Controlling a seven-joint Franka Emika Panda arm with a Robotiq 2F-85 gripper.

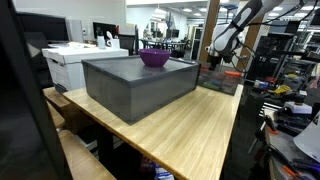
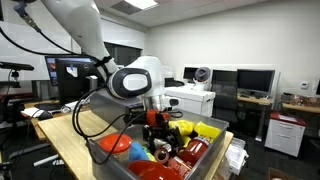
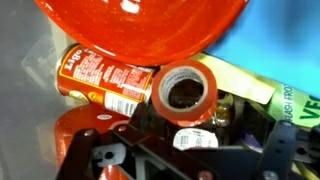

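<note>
My gripper stands open over a bin of mixed objects in the wrist view, its dark fingers along the lower edge. Just ahead of it is a red-orange roll [image 3: 170, 101] with a pale core, end-on to the camera. To its left lies an orange-red can [image 3: 100, 80] on its side. A red dish [image 3: 140, 28] fills the upper left. In exterior view 2, the gripper [image 2: 160, 142] is low over the bin's contents; the arm hides part of them. Whether the fingers touch anything cannot be made out.
The grey bin's wall [image 2: 205, 160] surrounds the crowded objects, including a yellow item [image 2: 206, 131]. A purple bowl [image 1: 154, 58] sits on a long grey box [image 1: 140, 92]. The wooden tabletop [image 1: 175, 135] in front is bare.
</note>
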